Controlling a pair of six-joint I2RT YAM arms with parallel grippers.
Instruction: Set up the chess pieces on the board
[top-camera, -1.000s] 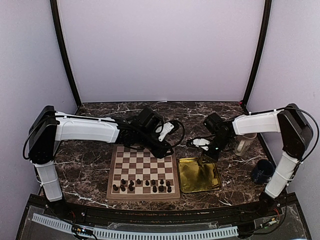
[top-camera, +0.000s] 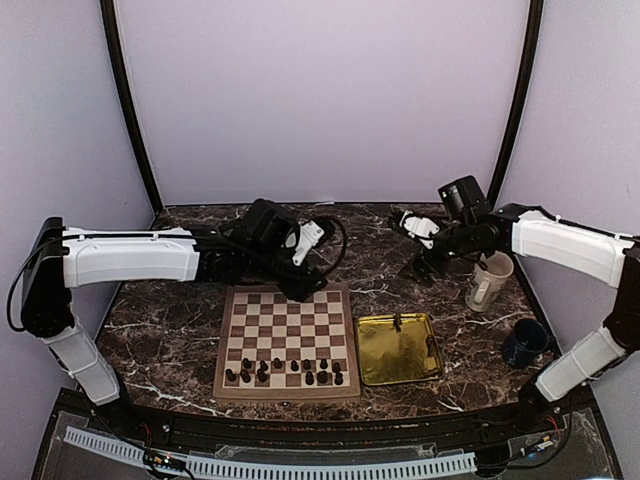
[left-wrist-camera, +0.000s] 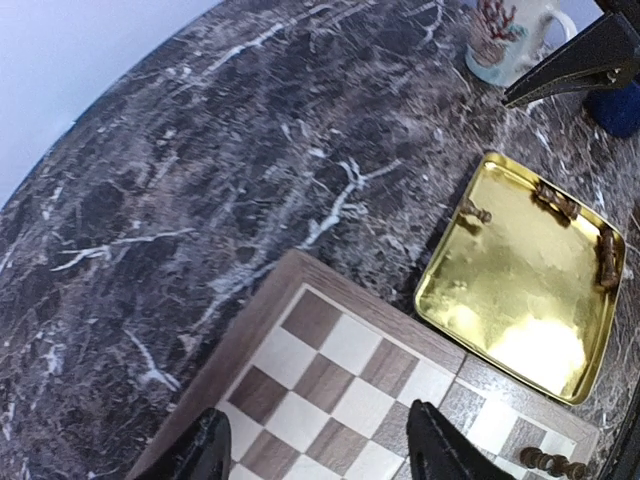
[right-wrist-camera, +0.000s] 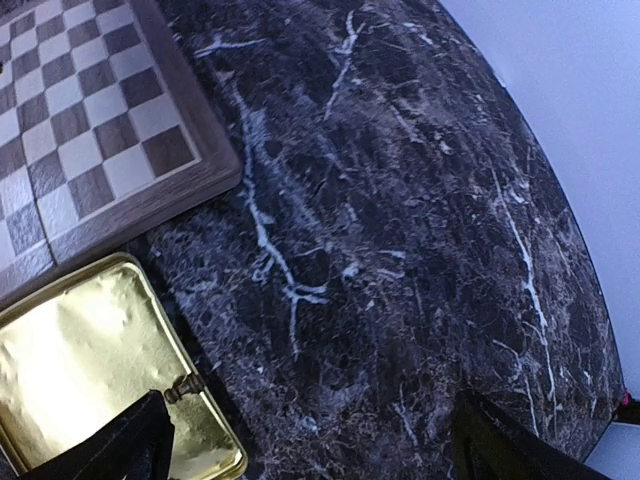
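Note:
The chessboard (top-camera: 287, 318) lies at the table's middle, with several dark chess pieces (top-camera: 262, 376) standing in rows along its near side. To its right is the gold tray (top-camera: 385, 355); a few dark pieces lie in it, one piece (left-wrist-camera: 475, 211) by the rim and another piece (left-wrist-camera: 607, 258) along the opposite side. My left gripper hovers over the board's far edge, its fingers (left-wrist-camera: 205, 440) apart and empty. Behind the tray, above bare table, my right gripper is wide open with nothing between its fingers; a tray piece (right-wrist-camera: 184, 387) shows near its left finger.
A white mug (top-camera: 489, 281) stands at the right, beneath the right arm, with a dark blue cup (top-camera: 525, 342) nearer the front. The marble table (top-camera: 180, 335) is clear left of the board and behind it.
My right gripper has risen from the tray and drawn back toward the far side, uncovering a piece there. The left gripper has shifted left and a little backward. The board pieces stayed put.

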